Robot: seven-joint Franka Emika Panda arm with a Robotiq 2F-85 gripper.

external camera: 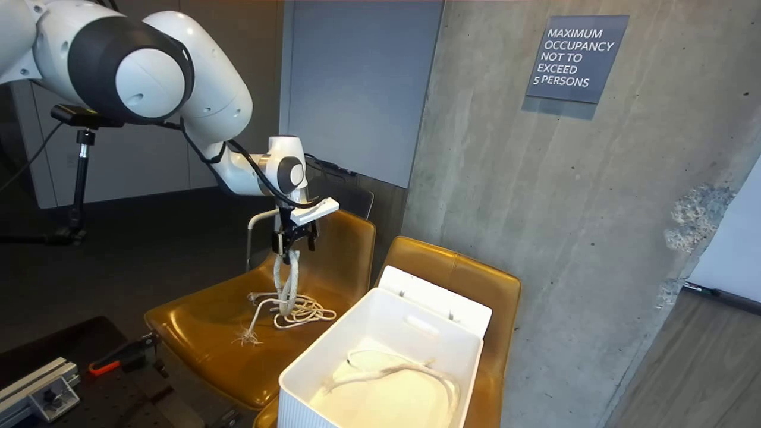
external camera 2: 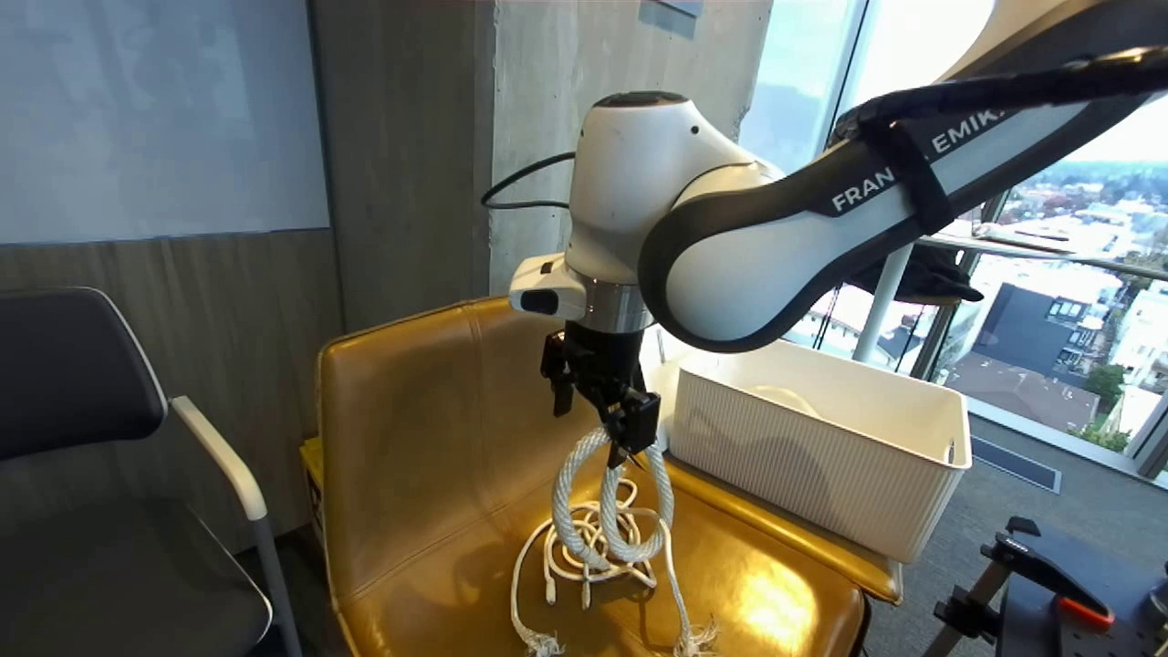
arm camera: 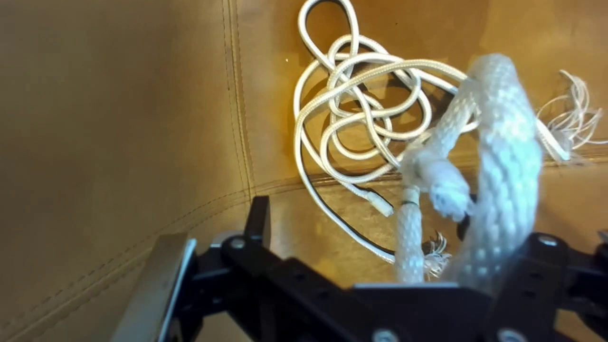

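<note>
My gripper [external camera 2: 591, 422] points down above the tan chair seat, its fingers apart. A thick white rope [external camera 2: 564, 509] hangs in loops at one finger side, just over the seat; it also shows in the exterior view [external camera: 288, 292]. In the wrist view, this rope [arm camera: 507, 165] runs up past the right finger and hides its tip, while the left finger [arm camera: 259, 222] stands clear. How the rope stays up there is hidden. Below lies a tangled thin white cord [arm camera: 342, 117] on the seat, with frayed ends.
A white bin [external camera: 328, 364] stands on the neighbouring tan chair [external camera: 456, 265], with pale rope [external camera: 399, 368] inside. The tan chair's backrest [external camera 2: 405, 438] rises beside the gripper. A dark chair [external camera 2: 77, 372] stands farther off. Open seat surface surrounds the cord.
</note>
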